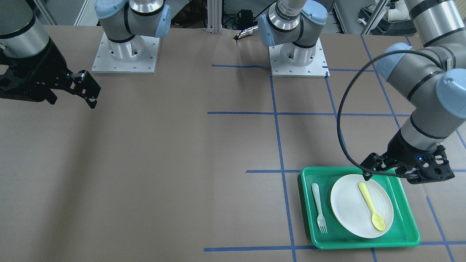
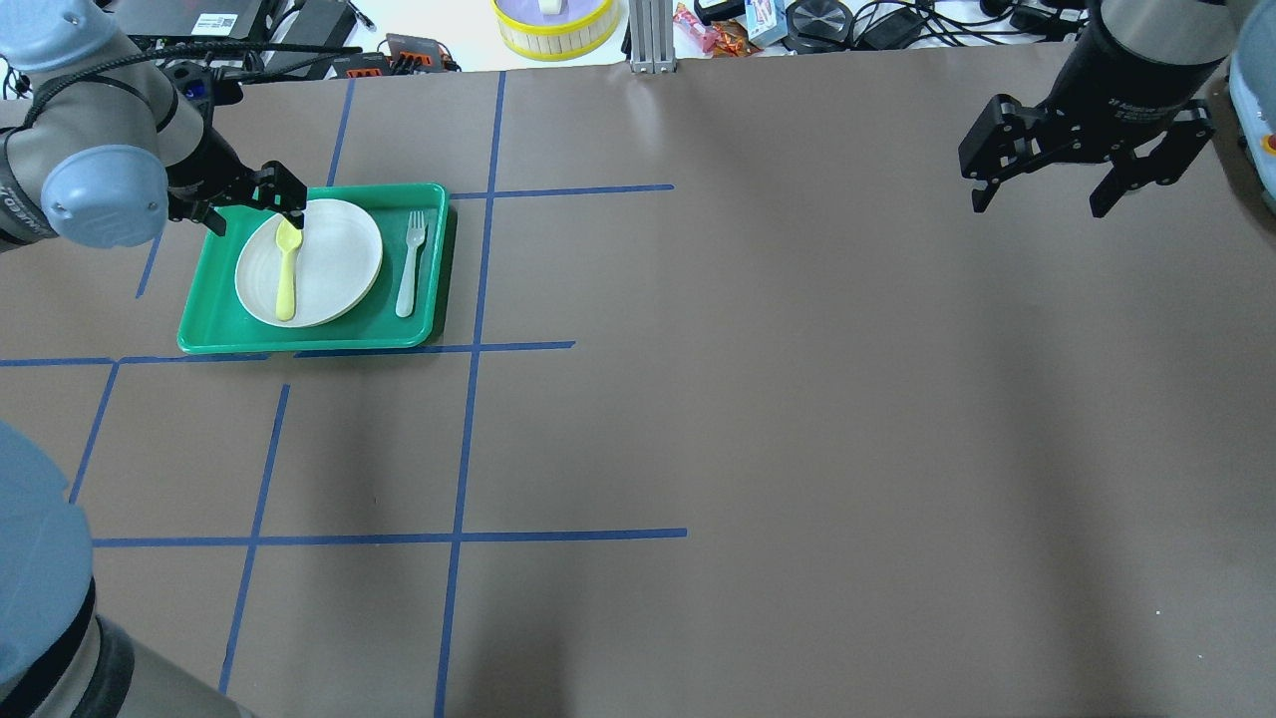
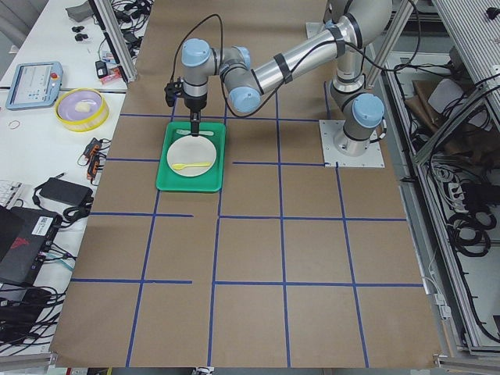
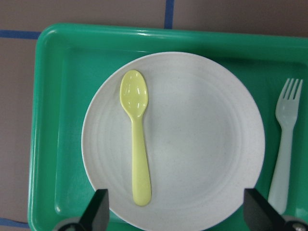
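A green tray (image 1: 406,222) holds a white plate (image 1: 349,205) with a pale yellow spoon (image 1: 371,201) lying on it; a white fork (image 1: 318,201) lies beside the plate in the tray. My gripper hangs just above the tray, its two black fingertips apart over the plate in the left wrist view, nothing between them but the view of the plate below. The spoon lies toward one side of that gap, the fork by the other fingertip.
A second black gripper (image 2: 1041,156) hangs over the table at the opposite side, away from the tray. Other arm bases stand along an edge. The middle of the taped table (image 1: 183,166) is clear.
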